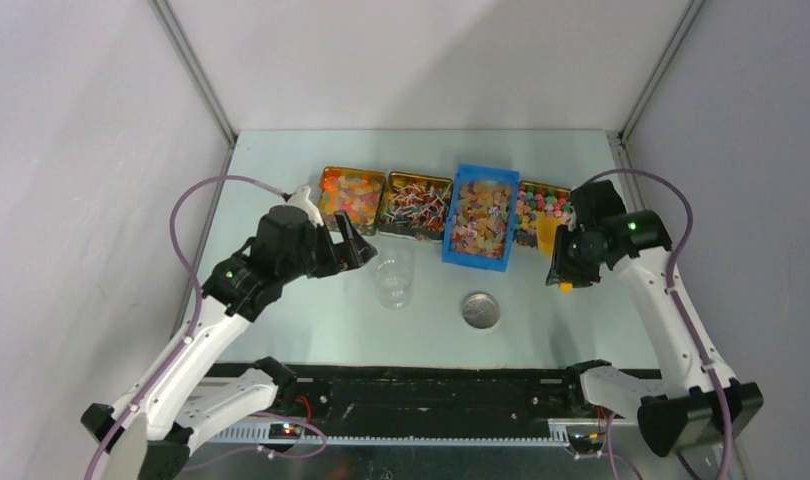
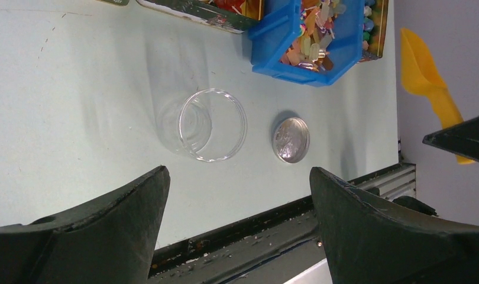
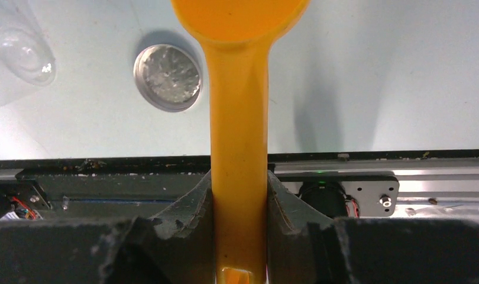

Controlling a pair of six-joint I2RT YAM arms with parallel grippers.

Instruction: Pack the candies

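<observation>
My right gripper (image 1: 563, 262) is shut on a yellow scoop (image 3: 238, 106), held at the table's right, near the tray of round coloured candies (image 1: 534, 210). My left gripper is open above the table's left, nothing between its fingers. A clear glass jar (image 1: 393, 282) stands in the middle, with a round silver lid (image 1: 480, 311) to its right. Along the back are a blue bin of candies (image 1: 479, 218), a tin of wrapped candies (image 1: 414, 206) and a tin of orange gummies (image 1: 351, 198).
The table (image 1: 331, 330) is clear along its front and at the left. Walls bound both sides and the back; a dark rail runs along the front edge.
</observation>
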